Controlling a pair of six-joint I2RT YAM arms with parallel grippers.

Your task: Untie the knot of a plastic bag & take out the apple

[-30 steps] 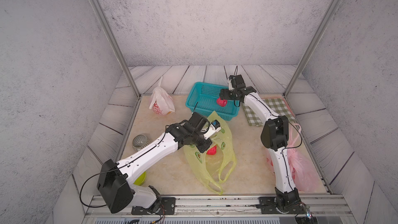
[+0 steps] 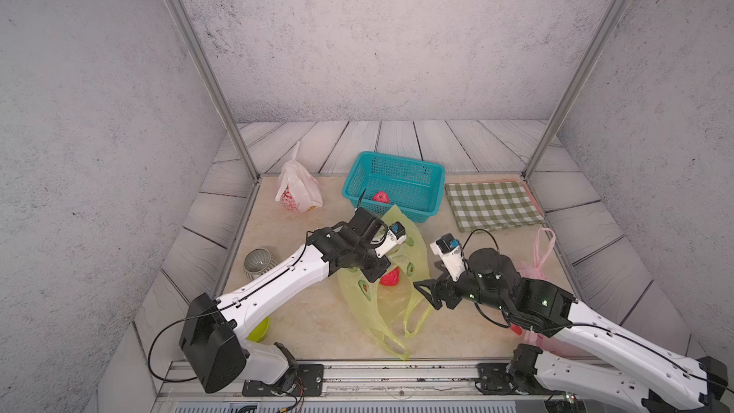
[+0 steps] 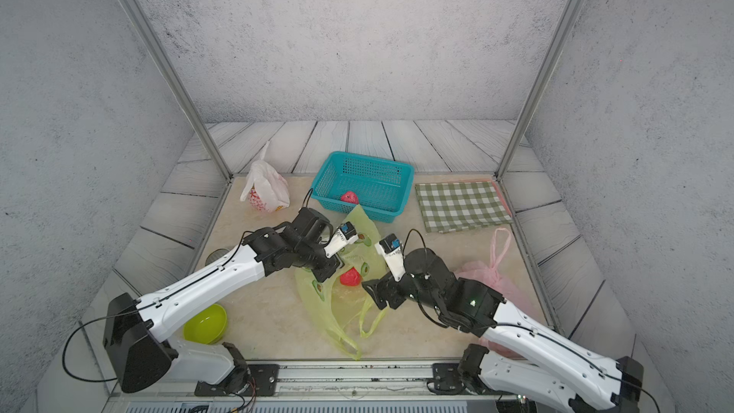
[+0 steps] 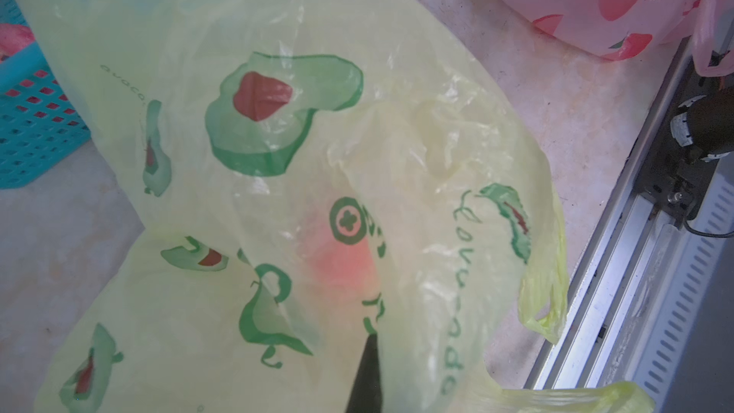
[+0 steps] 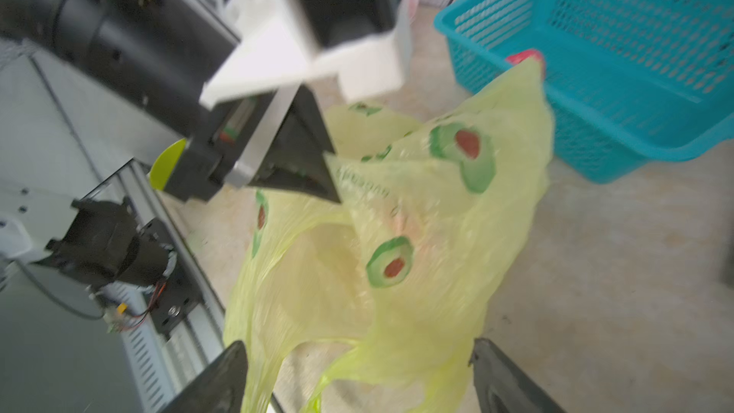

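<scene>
The yellow avocado-print bag (image 2: 367,309) lies open-mouthed mid-table, a red apple (image 2: 389,278) visible within, showing faintly through the plastic in the left wrist view. My left gripper (image 2: 376,271) is at the bag's upper part, shut; what is between its fingers cannot be told. My right gripper (image 2: 429,290) hangs just right of the bag, fingers part open with nothing held; in the right wrist view its fingertips straddle the bag's handle end. Another red apple (image 3: 349,197) sits in the teal basket (image 2: 413,183).
A white bag (image 2: 298,183) stands back left, a checked cloth (image 2: 493,202) back right, a pink bag (image 3: 497,275) at right. A grey bowl (image 2: 258,261) and green bowl (image 3: 205,325) are at left. Bare table surrounds the yellow bag's right side.
My right gripper has swept from over the basket toward the bag's near right side; the apple in the basket shifted left. The left arm has not moved.
</scene>
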